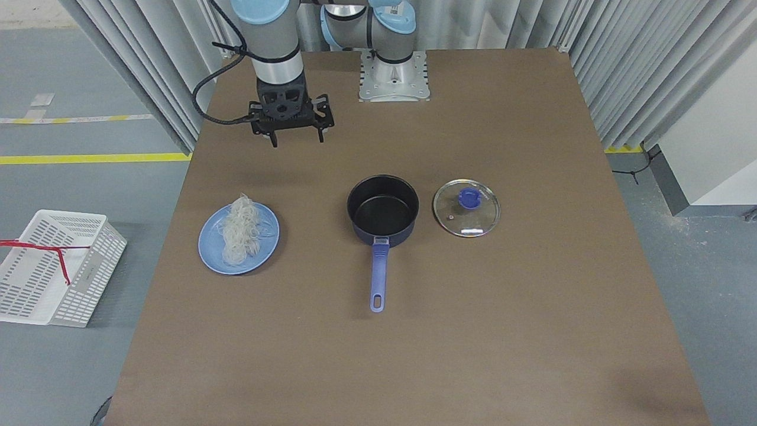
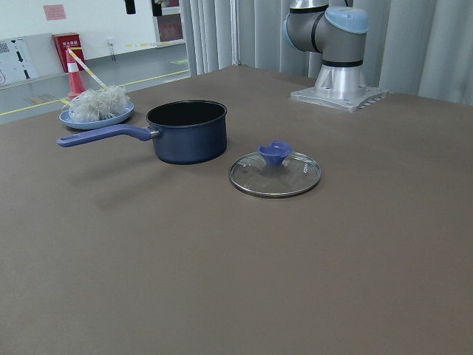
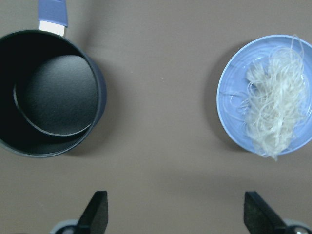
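Note:
My gripper hangs above the back left of the table, open, with nothing between its fingers in the wrist view. In front of it a blue plate holds a pile of white noodle-like strands. To the right of the plate stands an empty dark blue saucepan, its handle pointing toward the front camera. A glass lid with a blue knob lies right of the pan. The left view shows the saucepan, lid and strands on the same table.
The brown table is clear in front and to the right. The arm's base is at the back middle. A white plastic basket sits on the floor to the left.

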